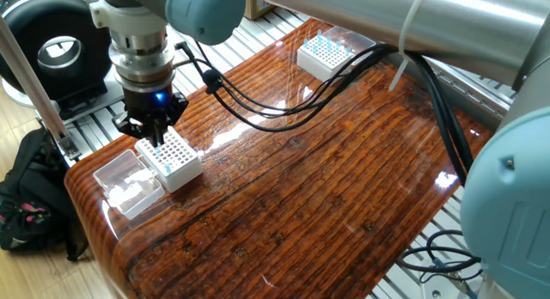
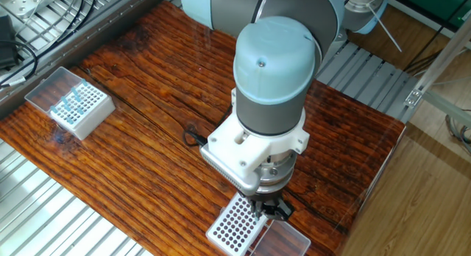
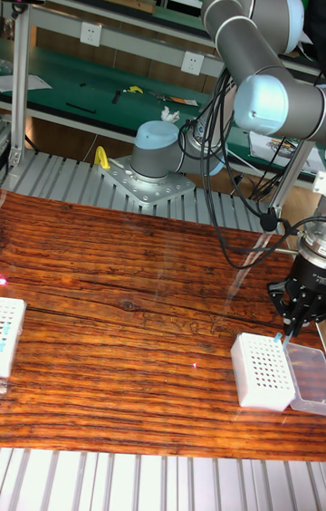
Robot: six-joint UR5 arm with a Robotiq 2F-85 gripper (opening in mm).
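My gripper (image 1: 157,141) points down over a white perforated rack (image 1: 182,164), close to the rack's side with the clear lid. Its fingers are close together, and a pale blue pipette tip (image 3: 287,341) shows just below them, apparently gripped. The fingers hide its upper part, and whether its lower end is in a hole cannot be made out. Another blue tip (image 1: 168,168) stands in the same rack, near its lid-side edge. A second white rack (image 2: 91,118) across the table holds several blue tips (image 2: 67,104).
An open clear lid (image 1: 129,186) lies beside the near rack, and another clear lid (image 2: 45,87) adjoins the far rack. Black cables (image 1: 284,125) hang from the arm above the tabletop. Between the two racks the wooden table (image 1: 284,187) is bare.
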